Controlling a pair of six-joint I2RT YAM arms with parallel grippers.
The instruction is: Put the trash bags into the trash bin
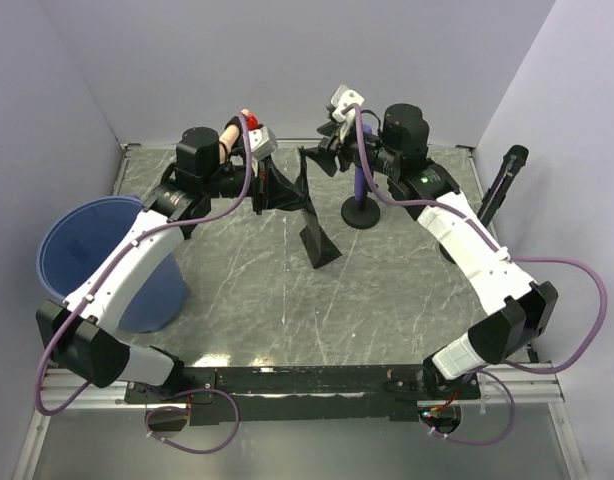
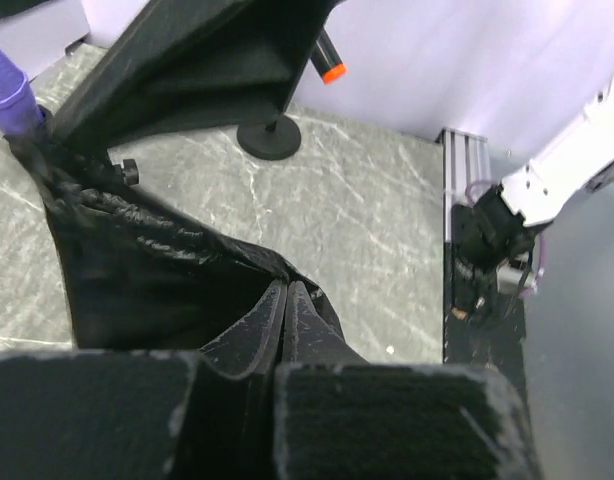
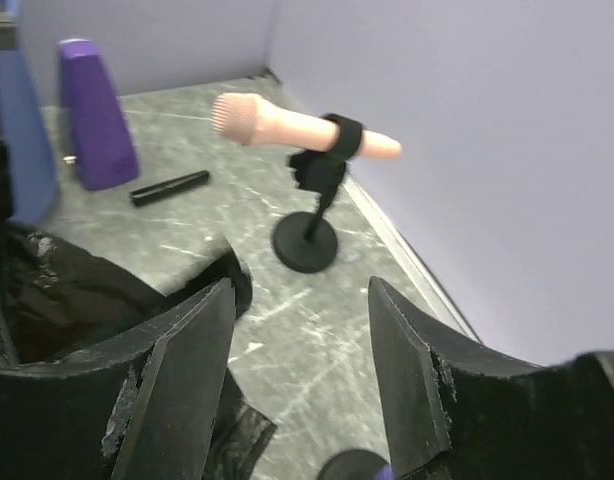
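A black trash bag [image 1: 317, 240] hangs between the two grippers in the top view, its lower part reaching the table. My left gripper is shut on the bag's crumpled edge, which fills much of the left wrist view [image 2: 157, 280]. My right gripper stands open at the upper right of the bag, with dark plastic [image 3: 77, 290] beside its left finger in the right wrist view. The trash bin [image 1: 102, 300], a blue tub, stands at the left of the table, partly behind the left arm.
A stand with a pale peach rod [image 3: 287, 125], a purple rod on a round base [image 1: 361, 210] and a black rod [image 1: 502, 185] stand toward the back and right. The table's front middle [image 1: 287, 320] is clear.
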